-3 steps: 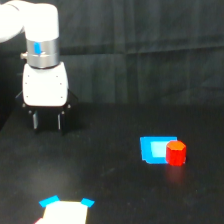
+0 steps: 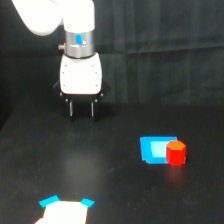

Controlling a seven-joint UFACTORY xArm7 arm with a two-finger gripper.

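Observation:
A small red block (image 2: 176, 154) with a faceted outline is at the right of the dark table. It overlaps the lower right corner of a blue-bordered square (image 2: 147, 141) with a pale centre; whether it rests on the square or stands just in front, I cannot tell. My gripper (image 2: 82, 107) hangs at the upper left, far from the block. Its two thin dark fingers point down and stand apart, and nothing shows between them.
At the front left, a cream-coloured piece (image 2: 65, 213) with blue corners is cut off by the lower edge of the view. The table (image 2: 105, 165) between it and the red block is bare. A dark curtain (image 2: 160, 50) closes off the back.
My gripper has moved to the right and somewhat higher in the view, its fingers still apart. The red block, the blue-bordered square and the cream-coloured piece have stayed put.

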